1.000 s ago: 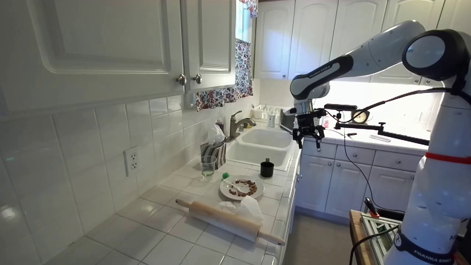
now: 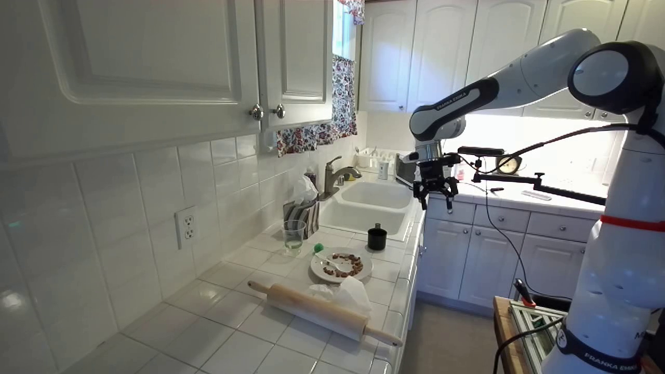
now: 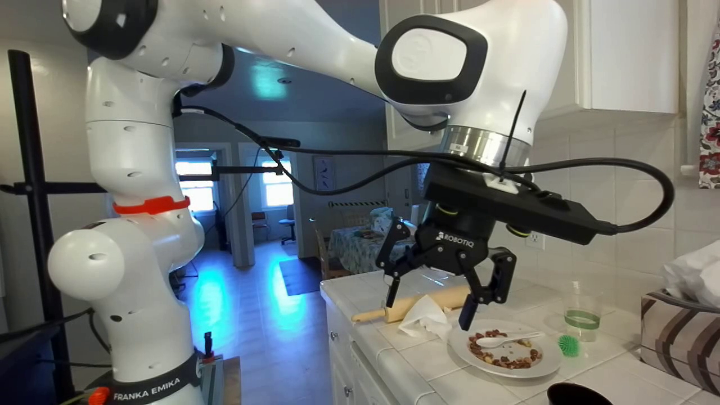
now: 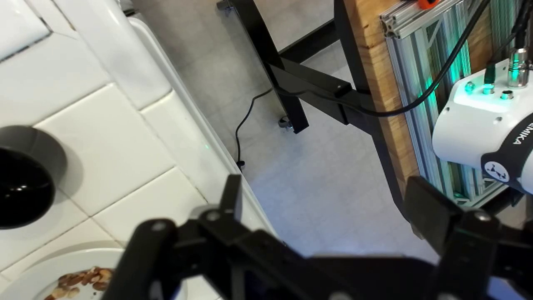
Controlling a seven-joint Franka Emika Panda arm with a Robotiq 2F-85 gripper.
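My gripper (image 2: 437, 205) hangs open in the air near the counter's front edge, well above the surface, with nothing between its fingers. In the wrist view one of its fingers (image 4: 230, 196) shows over the counter edge and floor. A white plate (image 2: 316, 269) holds brown nuts (image 3: 496, 351) and a white spoon (image 3: 507, 340). Close to the plate lies a small green spiky ball (image 3: 568, 345). A black cup (image 2: 377, 239) stands between plate and sink. Crumpled white tissue (image 2: 353, 294) lies between the plate and a wooden rolling pin (image 2: 316, 309).
A clear cup (image 2: 293, 240) with a green band and a striped tissue box (image 2: 309, 219) stand near the wall. The sink (image 2: 368, 215) lies beyond the black cup. Bare tiles (image 2: 205, 321) extend left of the rolling pin.
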